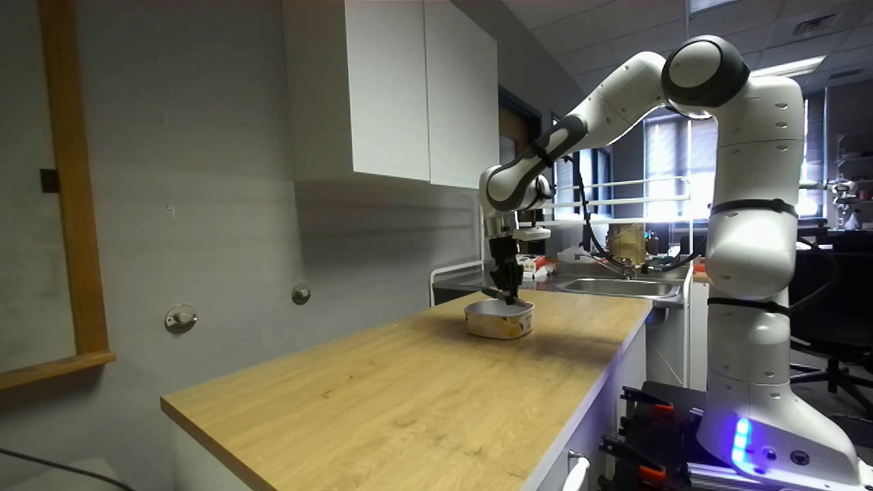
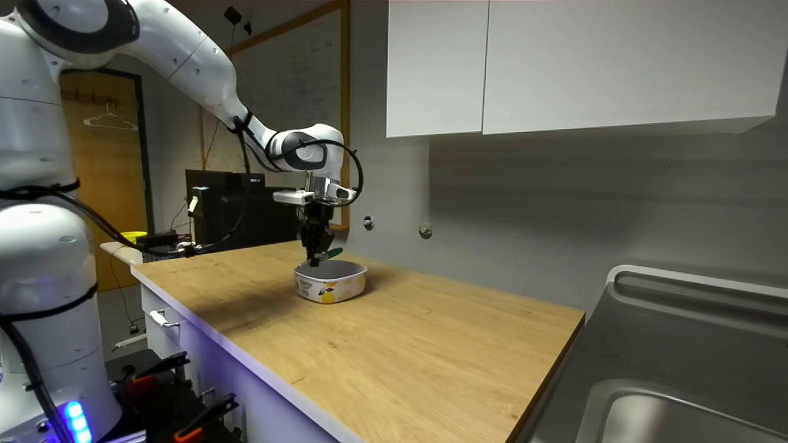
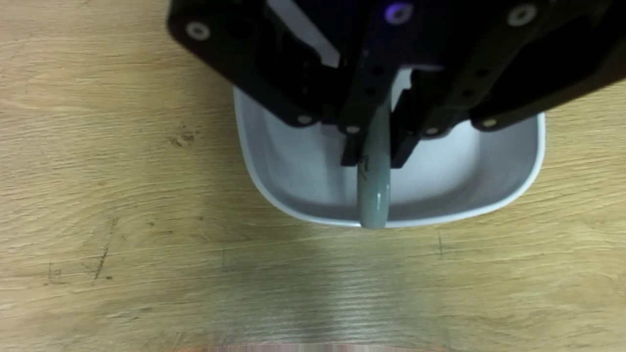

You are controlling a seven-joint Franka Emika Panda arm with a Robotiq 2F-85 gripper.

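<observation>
A slim grey-green object with a rounded end, perhaps a marker, runs between the fingers of my gripper, which is shut on it. Its far end reaches over the rim of a bowl with a pale grey inside. From outside, the bowl shows white walls with a yellow fruit print and stands upright on the wooden counter. In the first exterior view my fingertips hang just over the bowl. How much of the object lies behind the fingers is hidden.
The counter is bare around the bowl. A grey wall runs along its back, with white cabinets overhead. At one end lies a metal sink, beyond the counter's edge.
</observation>
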